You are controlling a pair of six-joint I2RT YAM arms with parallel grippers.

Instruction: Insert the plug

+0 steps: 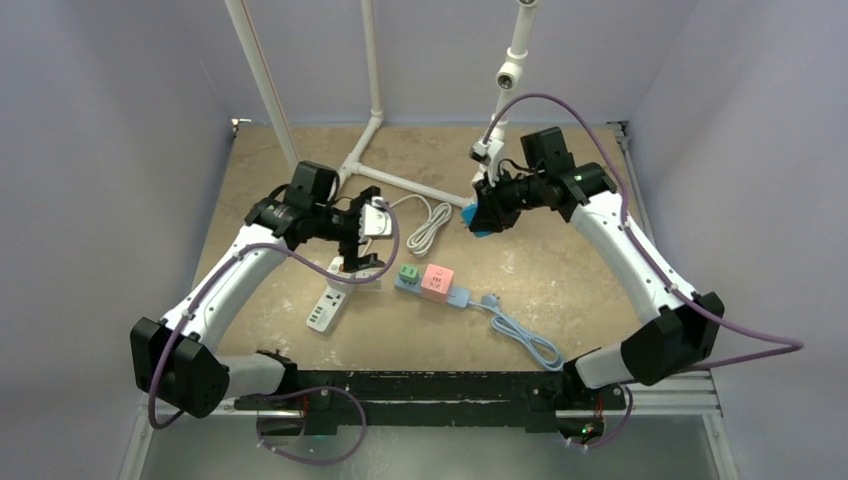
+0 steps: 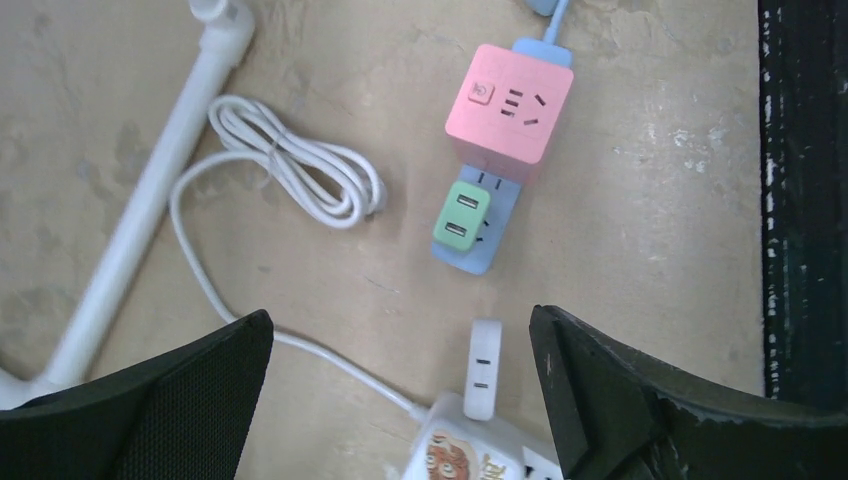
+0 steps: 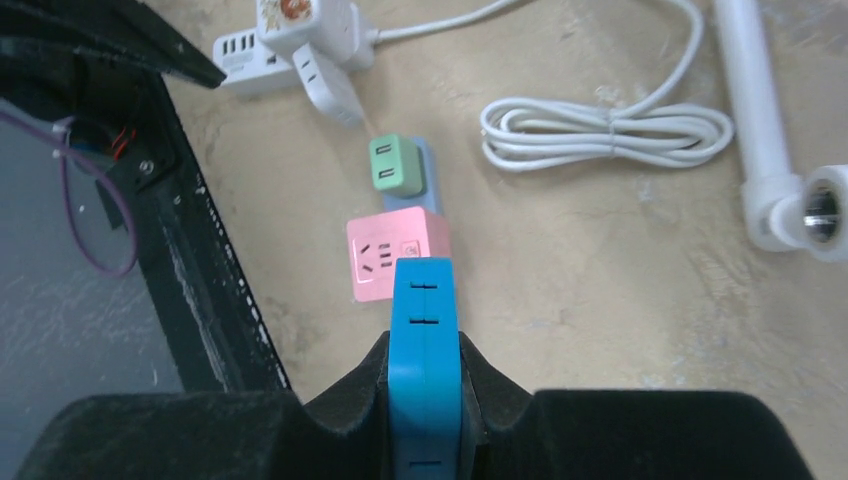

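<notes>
A light blue power strip (image 1: pixel 459 298) holds a pink cube adapter (image 1: pixel 437 282) and a green adapter (image 1: pixel 409 273); the left wrist view shows all three. A white power strip (image 1: pixel 324 314) with a white plug piece (image 2: pixel 482 368) lies to their left. My left gripper (image 1: pixel 362 248) is open above the white strip, nothing between its fingers. My right gripper (image 1: pixel 486 215), at the back right, has a blue adapter (image 3: pixel 424 365) between its fingers, above the table and apart from the pink cube.
Coiled white cable (image 1: pixel 430 228), blue cable (image 1: pixel 525 340) and white pipe frame (image 1: pixel 410 184) lie around the adapters. The table's right side is fairly clear.
</notes>
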